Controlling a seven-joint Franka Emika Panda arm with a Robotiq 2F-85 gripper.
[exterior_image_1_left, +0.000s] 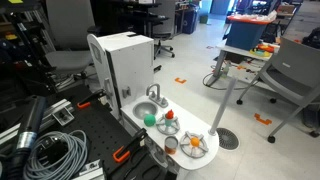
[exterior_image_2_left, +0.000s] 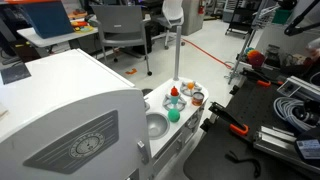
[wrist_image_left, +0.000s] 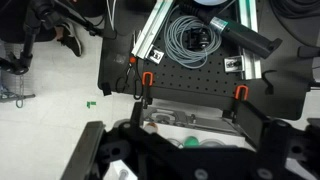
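In the wrist view my gripper is open, its dark fingers wide apart with nothing held between them. A white toy kitchen counter (exterior_image_1_left: 211, 158) carries a green round item (exterior_image_1_left: 149, 120), a red item (exterior_image_1_left: 169, 115), an orange item (exterior_image_1_left: 195, 141) and a small can (exterior_image_1_left: 171, 145). Red and orange rest on the two burners; green lies between the sink (exterior_image_2_left: 157, 125) and the can, as exterior view 2 also shows. Only part of the counter appears at the bottom of the wrist view, where the green item (wrist_image_left: 191, 142) is partly visible between the fingers.
Beside the counter is a black perforated base (exterior_image_1_left: 98, 128) with orange-handled clamps (exterior_image_2_left: 238, 129) and a coiled cable (wrist_image_left: 193, 38). A white cabinet (exterior_image_1_left: 128, 62) rises at the counter's far end in exterior view 1. Grey chairs (exterior_image_1_left: 297, 70) stand beyond on open floor.
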